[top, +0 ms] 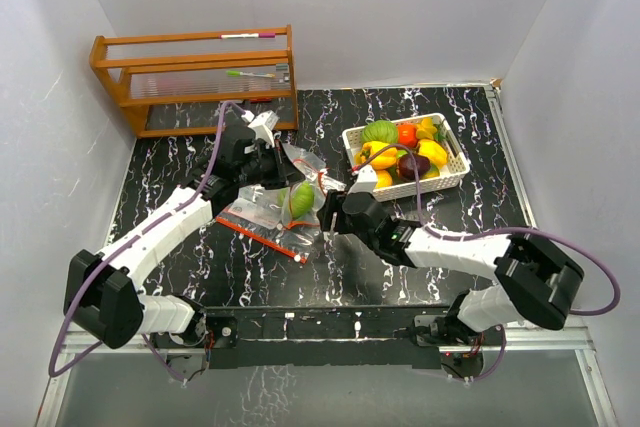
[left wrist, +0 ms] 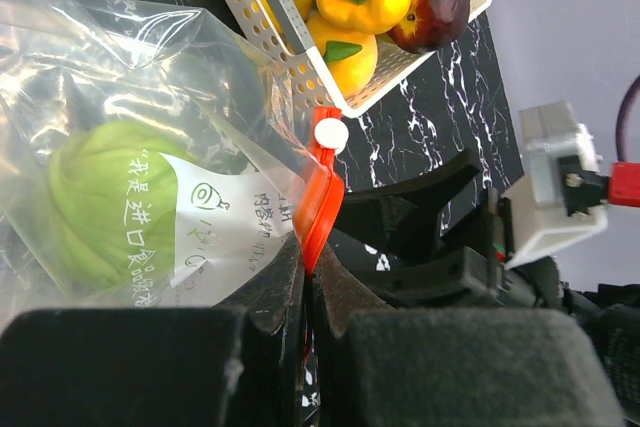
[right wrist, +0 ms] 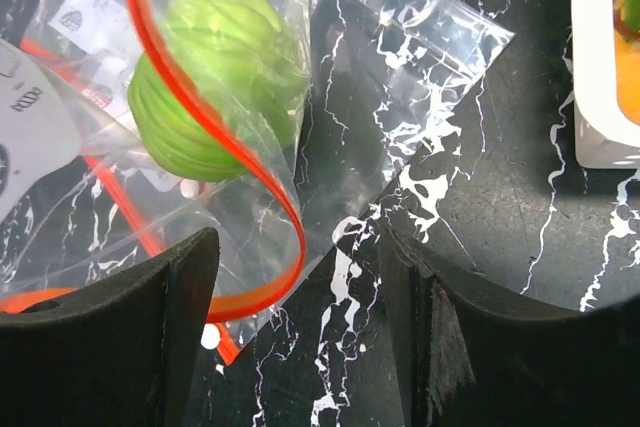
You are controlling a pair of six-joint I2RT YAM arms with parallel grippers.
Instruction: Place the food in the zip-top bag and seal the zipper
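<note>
The clear zip bag [top: 262,212] holds a pale green vegetable [top: 301,199], also large in the right wrist view [right wrist: 215,77]. My left gripper [top: 286,172] is shut on the bag's red zipper edge [left wrist: 322,197] at its upper part, lifting that side. My right gripper [top: 332,212] is just right of the bag, fingers apart; in the right wrist view its fingertips [right wrist: 195,272] stand near the curved red zipper strip, with no clear grip on it.
A white basket [top: 450,167] of peppers, cabbage and other produce stands behind the right arm. A wooden rack [top: 140,97] is at the back left. Dark counter is free at the far left and right.
</note>
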